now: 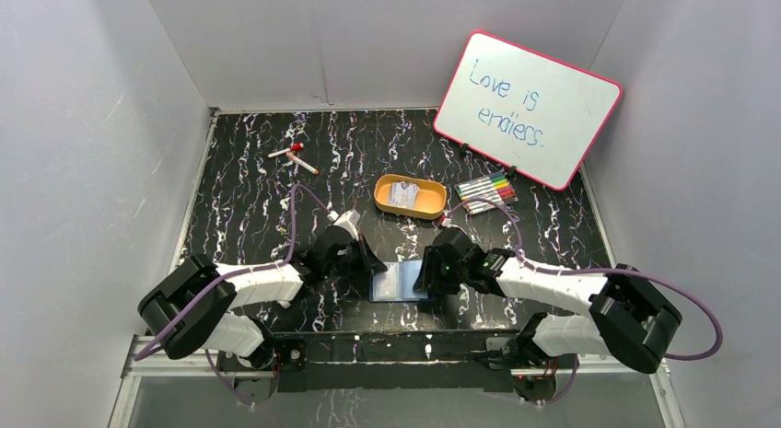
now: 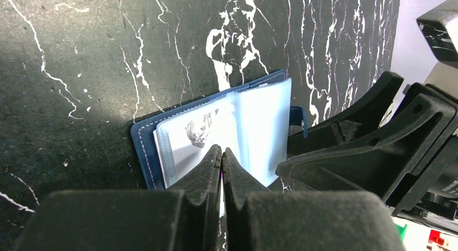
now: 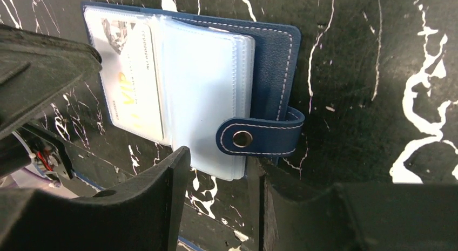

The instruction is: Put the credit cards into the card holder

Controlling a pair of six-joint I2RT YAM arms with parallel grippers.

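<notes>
The blue card holder (image 1: 380, 293) lies spread open on the table between both arms. In the right wrist view, a card with yellow print (image 3: 129, 94) fills its left clear pocket, and the clear sleeves (image 3: 202, 89) beside it look empty. The snap strap (image 3: 270, 136) sticks up at its right edge. My left gripper is shut over the holder's card side, nothing showing between its fingers. Over the sleeve side, close to the strap, my right gripper stands partly open with nothing gripped. More cards (image 1: 402, 194) lie in the orange tray (image 1: 431, 201).
A row of colored markers (image 1: 486, 193) lies right of the tray. Two loose markers (image 1: 302, 163) are at the back left. A whiteboard (image 1: 525, 106) leans at the back right. Bare table lies left of the tray.
</notes>
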